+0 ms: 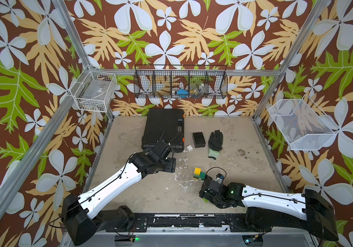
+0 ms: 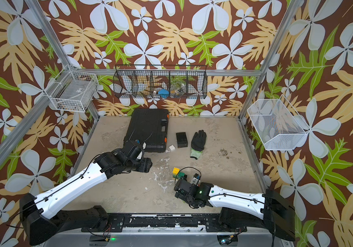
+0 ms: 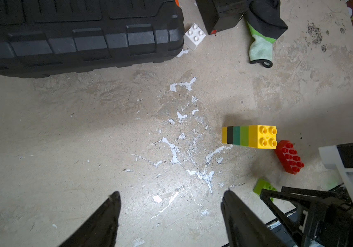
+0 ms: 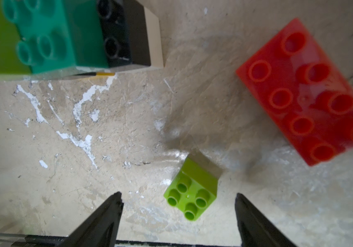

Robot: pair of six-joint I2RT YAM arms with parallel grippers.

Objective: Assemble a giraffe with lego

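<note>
A small lime green brick (image 4: 190, 193) lies studs up on the table, below and between the parted fingers of my right gripper; nothing is held there. To its right in the right wrist view is a larger red brick (image 4: 304, 94). The joined stack (image 3: 248, 135) of yellow, lime, dark green and black bricks stands upright beyond them. My left gripper hangs over bare table left of the stack, its fingers apart with nothing between. A white brick (image 3: 195, 36) sits by the black case. In the top views, my right arm hides the red brick.
The black case (image 1: 163, 128) fills the back left of the table. Near it are a black box (image 1: 198, 139) and a glove (image 1: 215, 142). Wire baskets (image 1: 180, 84) hang on the walls. Table room is clear at left and right.
</note>
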